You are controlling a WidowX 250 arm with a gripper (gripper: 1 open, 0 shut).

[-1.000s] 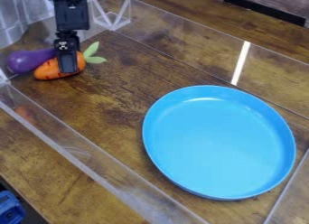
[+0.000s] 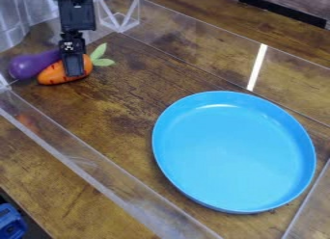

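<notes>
In the upper left of the camera view, my dark gripper [image 2: 73, 64] is lowered onto a toy carrot [image 2: 54, 75], orange with a pale green top [image 2: 102, 56]. A purple toy eggplant [image 2: 29, 65] lies against the carrot on its left. The fingertips are dark and small here, so I cannot tell whether they are shut on the carrot or open around it.
A large blue plate [image 2: 233, 148] fills the lower right. Bare wooden surface [image 2: 116, 127] lies between the toys and the plate. Clear walls border the area, and a blue object [image 2: 10, 224] shows at the lower left edge.
My gripper has shifted very slightly at the toys; otherwise the scene looks the same.
</notes>
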